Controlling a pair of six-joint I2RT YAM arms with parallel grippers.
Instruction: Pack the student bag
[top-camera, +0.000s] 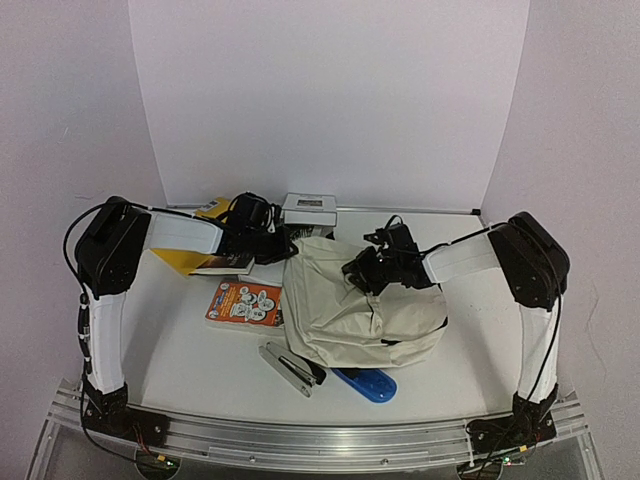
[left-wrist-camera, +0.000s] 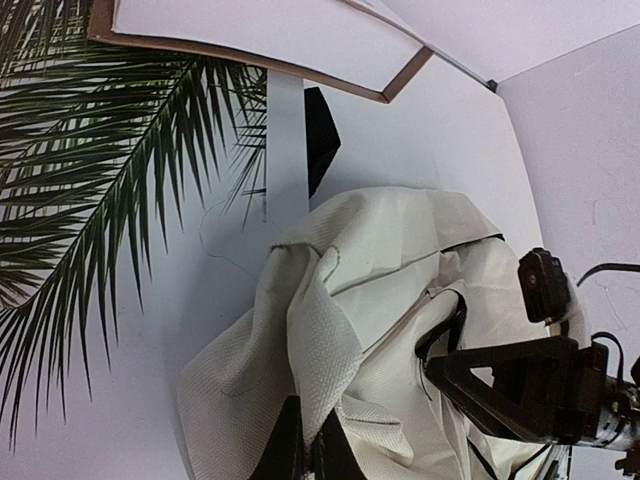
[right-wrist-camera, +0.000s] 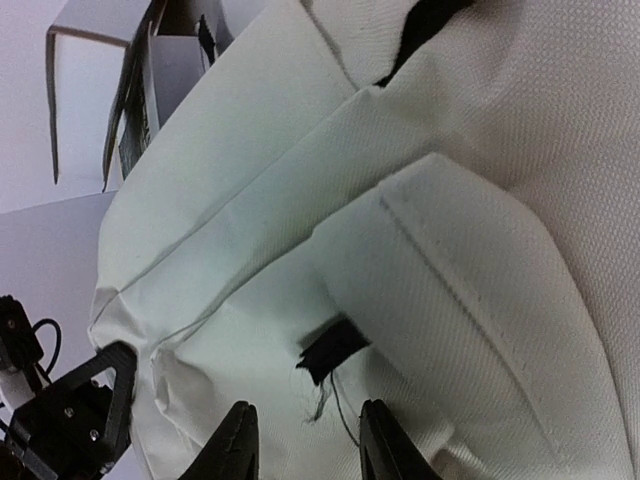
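Observation:
A cream canvas bag (top-camera: 330, 310) lies crumpled flat across the middle of the table, with a black strap (right-wrist-camera: 332, 350) on it. At its upper left corner my left gripper is shut on the bag's gathered fabric (left-wrist-camera: 325, 350). My right gripper hangs over the bag's upper middle, open, with its two fingertips apart just below the black strap in the right wrist view.
An orange book (top-camera: 245, 305) lies left of the bag, a stapler (top-camera: 285, 368) and blue case (top-camera: 370, 388) below it. A white box (top-camera: 309, 208) and yellow folder (top-camera: 175, 260) are at the back. Table space is clear at right.

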